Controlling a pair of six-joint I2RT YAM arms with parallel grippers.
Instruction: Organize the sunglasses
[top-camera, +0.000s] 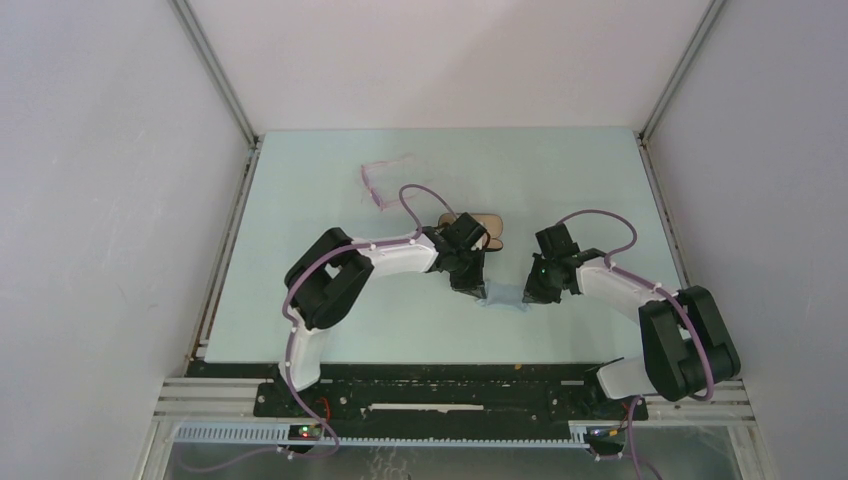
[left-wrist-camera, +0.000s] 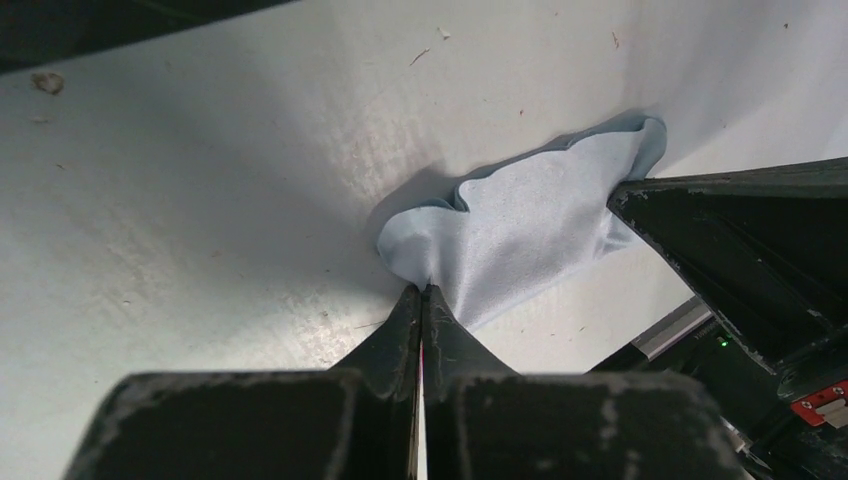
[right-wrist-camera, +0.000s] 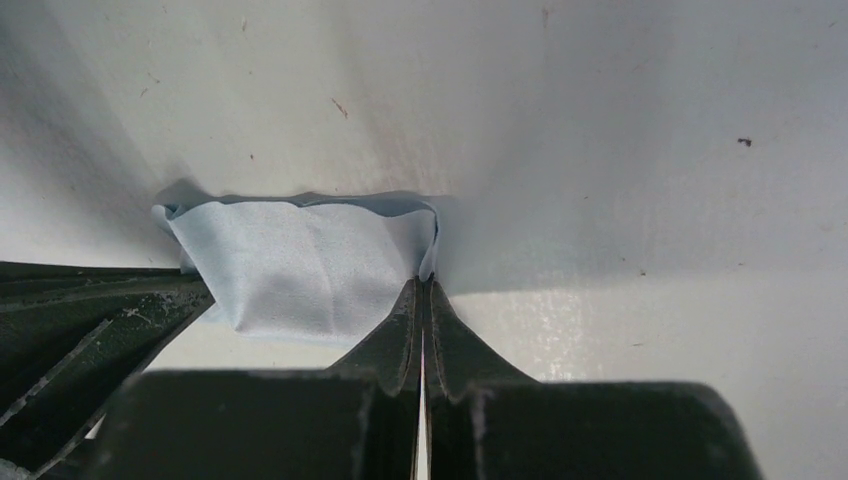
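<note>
A pale blue cloth (top-camera: 505, 296) (left-wrist-camera: 540, 215) (right-wrist-camera: 300, 265) lies rumpled on the table between my two grippers. My left gripper (top-camera: 482, 292) is shut on its left end, where the fabric bunches at the fingertips. On the opposite end my right gripper (top-camera: 527, 298) is shut, a fold of cloth pinched in its tips. Farther back, the pink-framed sunglasses (top-camera: 372, 187) rest with their arms unfolded; their pale outline is faint. A tan open case (top-camera: 488, 222) stands behind my left gripper, which covers part of it.
Both grippers are close together, and each wrist view shows the other arm's dark finger at the cloth. The front edge of the table (top-camera: 420, 355) has open space before the cloth. The back right of the table is bare.
</note>
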